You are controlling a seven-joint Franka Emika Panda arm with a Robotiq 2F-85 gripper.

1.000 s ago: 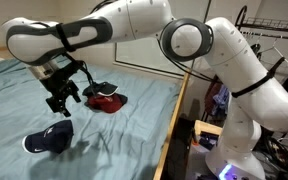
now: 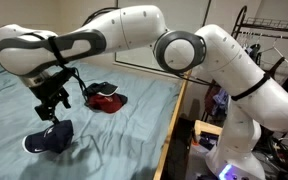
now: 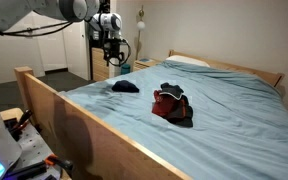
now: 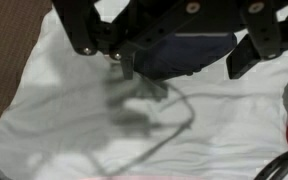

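Note:
A dark navy cap point(image 2: 49, 137) lies on the light blue bedspread, near the left side of exterior view 1. Above it hangs my gripper point(image 2: 56, 108), open, its fingers pointing down. In exterior view 2 the same cap point(image 3: 126, 86) rests alone on the bed, with the gripper point(image 3: 115, 58) beyond and above it. From the wrist, the navy cap point(image 4: 189, 56) shows between the spread fingers of the gripper, partly covered by them. A gap of air between gripper and cap shows in exterior view 1.
A red and black pile of caps point(image 3: 172, 104) lies farther along the bed, apart from the navy one. The wooden bed board point(image 3: 94, 125) rises between the arm's base and the mattress. Much of the bedspread point(image 3: 224, 110) is bare.
The caps have not moved.

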